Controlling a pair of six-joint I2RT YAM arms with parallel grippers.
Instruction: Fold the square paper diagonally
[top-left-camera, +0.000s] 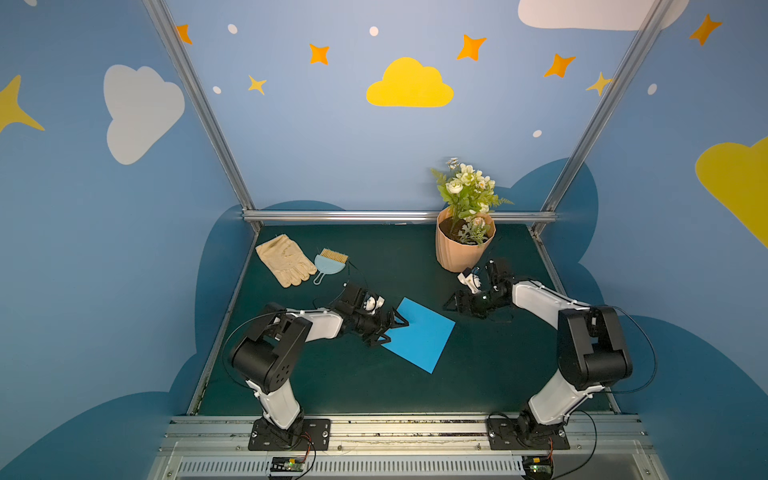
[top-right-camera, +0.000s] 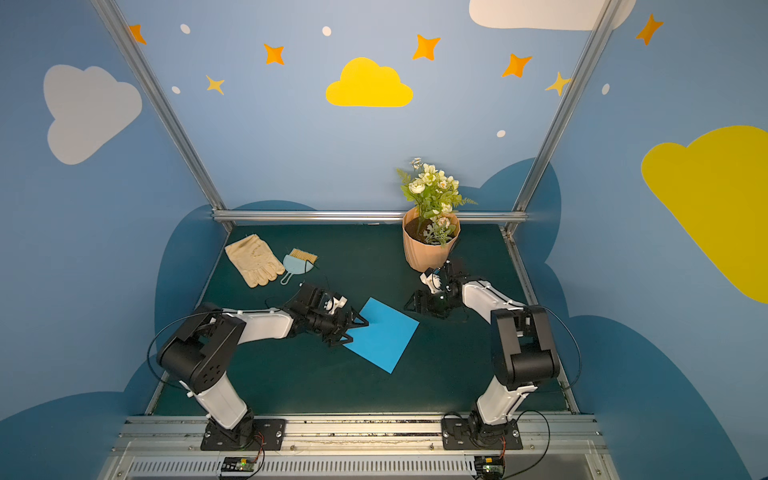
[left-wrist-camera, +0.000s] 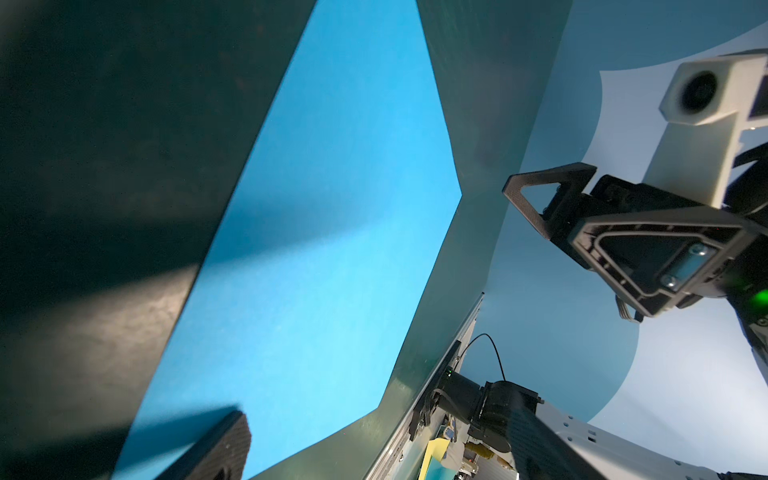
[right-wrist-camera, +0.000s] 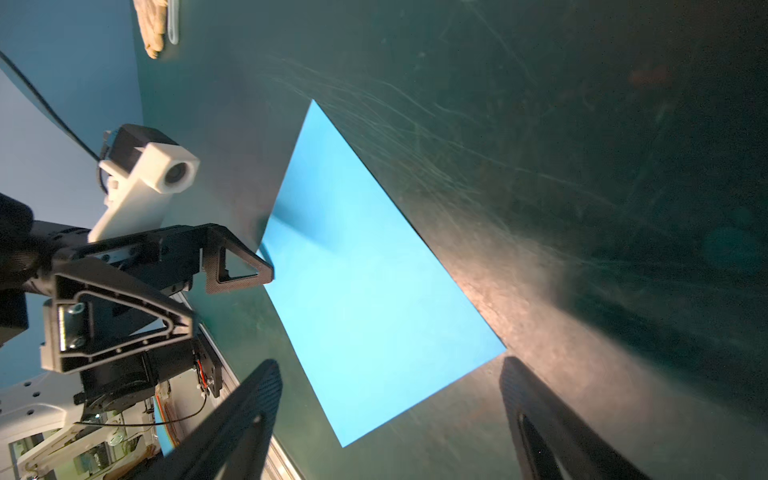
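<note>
The blue square paper (top-left-camera: 421, 337) lies flat and unfolded on the dark green table, one corner toward the back and one toward the front. My left gripper (top-left-camera: 397, 329) is open over the paper's left corner. In the left wrist view, one of its fingers (left-wrist-camera: 228, 448) stands over the paper and casts a shadow. The left corner itself is hidden from above by this gripper. My right gripper (top-left-camera: 452, 306) stands open just off the paper's right corner. Through the right wrist view the whole paper (right-wrist-camera: 360, 296) appears ahead, with nothing between the right fingers.
A potted plant (top-left-camera: 457, 254) stands behind my right gripper, close to that arm. At the back left lie a beige glove (top-left-camera: 285, 260) and a small blue dustpan with brush (top-left-camera: 329, 263). The table in front of the paper is clear.
</note>
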